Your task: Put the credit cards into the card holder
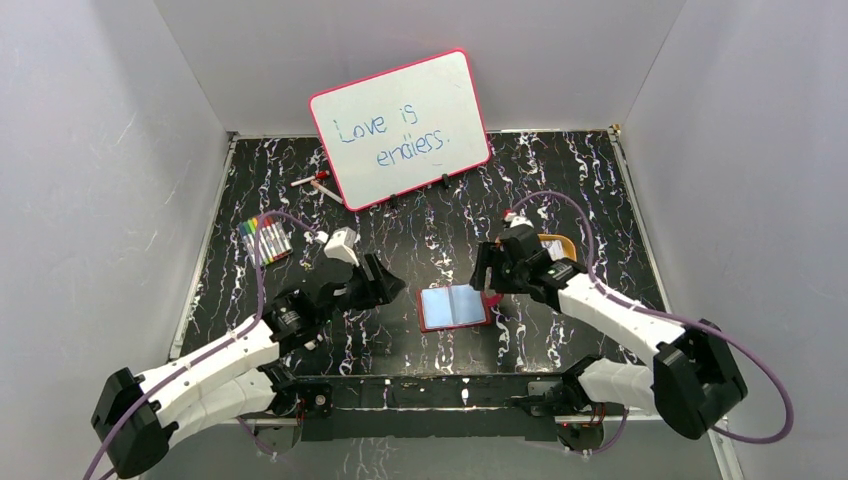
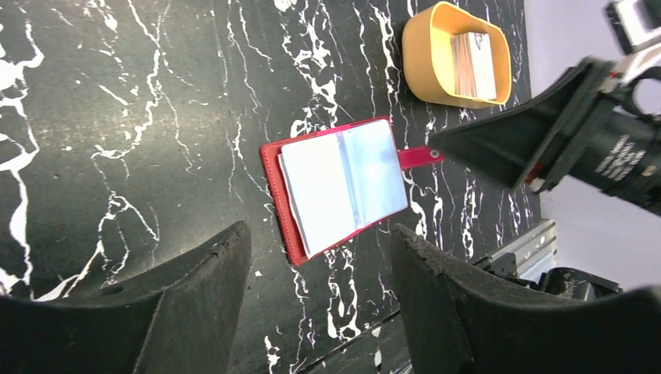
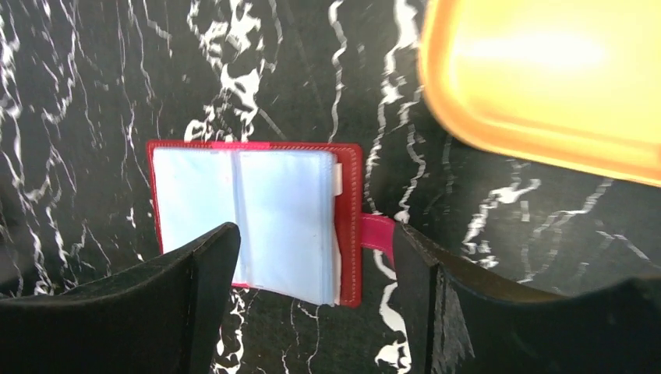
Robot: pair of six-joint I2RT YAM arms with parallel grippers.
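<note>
The red card holder lies open on the table, its pale clear pages showing and its strap pointing right. Several cards stand together inside the yellow container, to the holder's upper right. My left gripper is off to the holder's left, open, with only bare table and the holder visible beyond its gap. Above the holder's right side hovers my right gripper, also open; no card shows between its fingers. Whether any card sits inside the holder's sleeves I cannot tell.
The yellow container stands close to the right arm. A whiteboard leans at the back, with coloured markers at the left. Table to the holder's left is mostly clear.
</note>
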